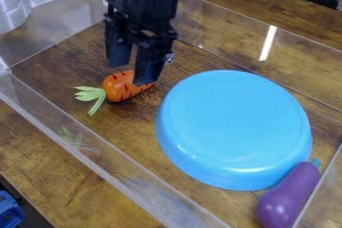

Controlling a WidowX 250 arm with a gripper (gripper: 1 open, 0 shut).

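My black gripper point(138, 64) reaches down from the top of the view, its two fingers apart and low over an orange toy carrot point(123, 90) with pale green leaves, which lies on the wooden surface at the left of centre. The gripper partly covers the carrot's upper end; whether it touches it I cannot tell.
A large upturned-looking blue round object point(233, 130) fills the right of centre. A purple toy eggplant point(286, 196) lies at the lower right. Clear walls border the wooden floor point(120, 172). A dark blue item sits outside at the bottom left.
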